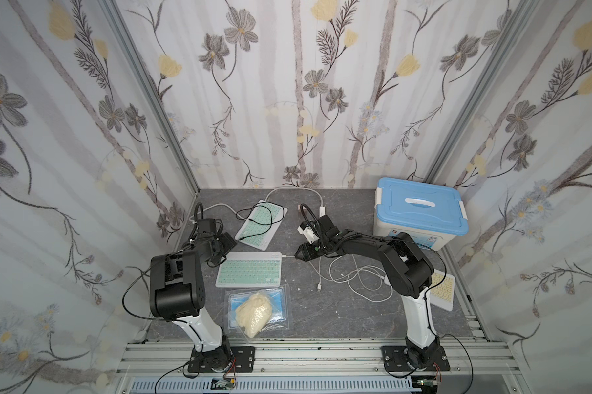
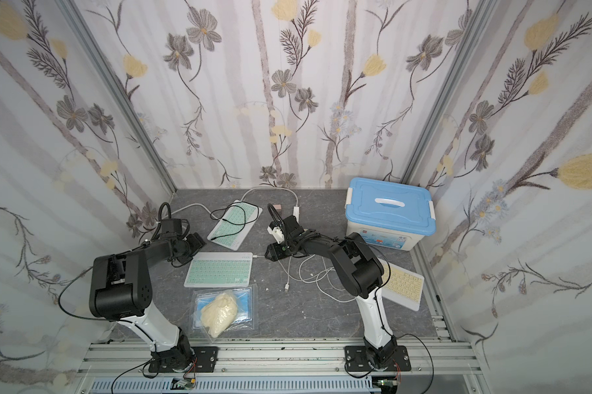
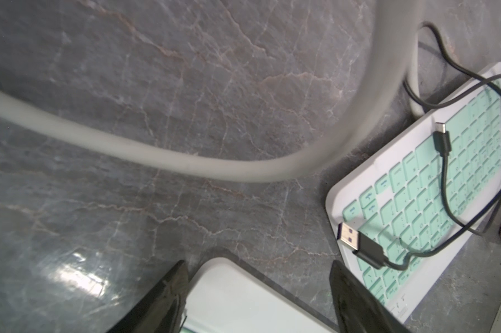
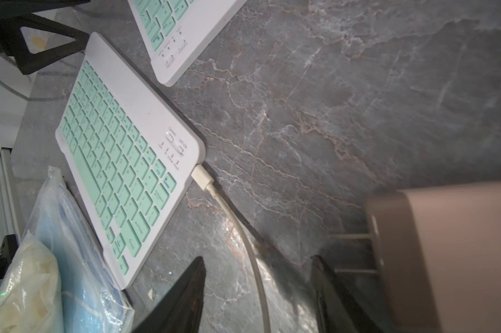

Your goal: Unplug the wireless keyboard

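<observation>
The front mint keyboard (image 1: 248,269) lies flat with a white cable plug (image 4: 202,176) in its right end; the cable runs between my right gripper's fingertips in the right wrist view. My right gripper is open, above that cable. My left gripper (image 1: 225,244) is partly open at the keyboard's left end, over its upper corner (image 3: 222,277), with nothing seen held. A second mint keyboard (image 1: 261,223) lies behind, with a black cable and loose plugs (image 3: 361,247) on it.
A blue-lidded box (image 1: 419,208) sits back right, a yellow-keyed keyboard (image 2: 401,285) at right, a bagged bundle (image 1: 255,312) in front. A pinkish block (image 4: 445,249) is beside my right gripper. Loose white cables lie centre-right.
</observation>
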